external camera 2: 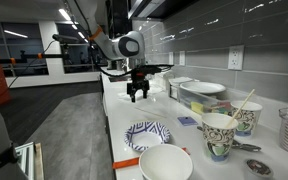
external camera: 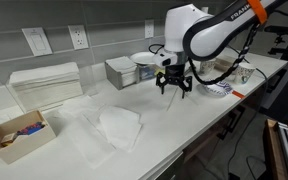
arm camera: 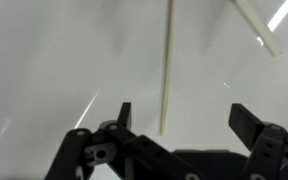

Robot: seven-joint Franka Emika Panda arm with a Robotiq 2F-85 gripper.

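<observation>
My gripper [external camera: 174, 86] hangs over the white counter, pointing down. In the wrist view, its two black fingers stand wide apart, so the gripper is open with nothing held. A thin, pale wooden stick [arm camera: 168, 60] lies below on the counter. Its near end reaches into the space between the fingers as seen from above. Whether the fingertips touch the counter cannot be told. At the top right of the wrist view lies part of a thicker pale bar [arm camera: 256, 27], cut off by the frame's edge.
A crumpled white cloth [external camera: 119, 126] lies left of the gripper. At the left is a box of coloured items [external camera: 24, 136]. A patterned bowl [external camera 2: 148, 135], a white bowl [external camera 2: 166, 162] and cups with utensils [external camera 2: 218, 136] crowd the far end.
</observation>
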